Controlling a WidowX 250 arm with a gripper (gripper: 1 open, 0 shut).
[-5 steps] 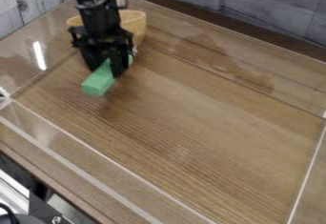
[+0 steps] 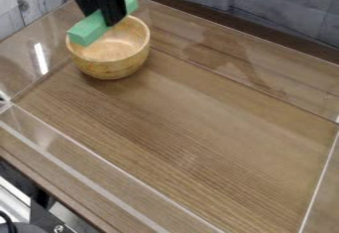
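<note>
A green object (image 2: 93, 27), long and slim, is held by my gripper (image 2: 95, 9) over a round tan bowl (image 2: 114, 57) at the upper left of the camera view. The gripper is dark and sits at the top edge, shut on the green object, partly hiding the bowl's back rim. The object slants from lower left to upper right.
A wooden table (image 2: 185, 148) fills most of the view and is bare in the middle and right. A grey panelled wall lies beyond its edge at top right, and dark space at lower left.
The gripper and green object have moved up and away from the middle toward the back left, now over the bowl, which was behind them earlier.
</note>
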